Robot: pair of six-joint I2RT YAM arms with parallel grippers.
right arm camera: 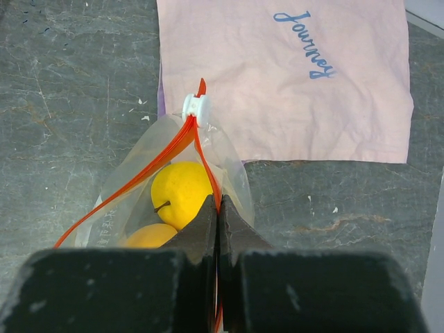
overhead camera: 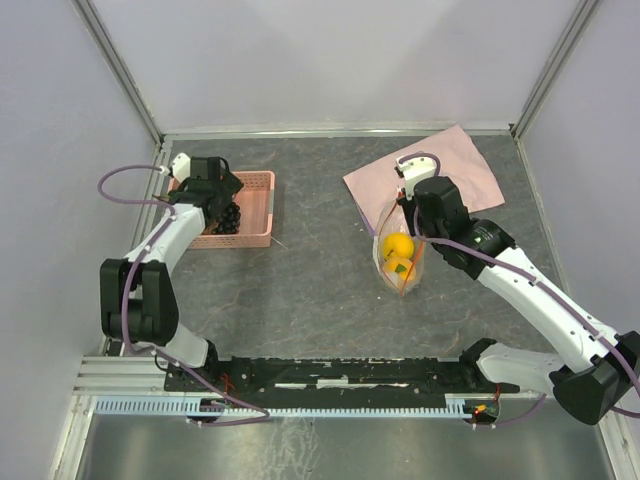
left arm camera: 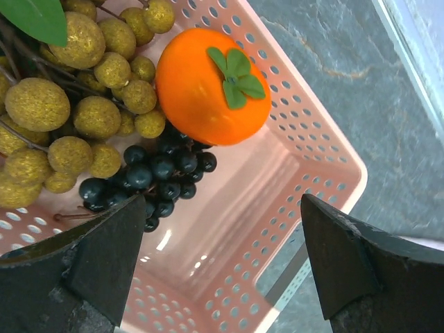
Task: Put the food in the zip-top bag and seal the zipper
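Observation:
My left gripper hangs over the pink basket [overhead camera: 258, 240], its fingers wide apart and nothing between them. In the left wrist view, an orange persimmon [left arm camera: 201, 87] with green leaves lies beyond the fingertips, beside brown longans [left arm camera: 94, 118] and dark grapes [left arm camera: 166, 170]. The clear zip bag [overhead camera: 384, 278] stands on the table, holding a yellow pear [right arm camera: 179, 193] and another yellow-orange fruit [right arm camera: 151, 236]. My right gripper is shut on the orange-trimmed edge of the bag's mouth, which looks parted. The white slider [right arm camera: 196, 109] sits at the far end of the zipper.
A pink cloth [overhead camera: 440, 165] printed with blue lettering lies behind the bag. The grey table [overhead camera: 310, 260] is clear between basket and bag. A low metal rail runs along the back, with walls at both sides.

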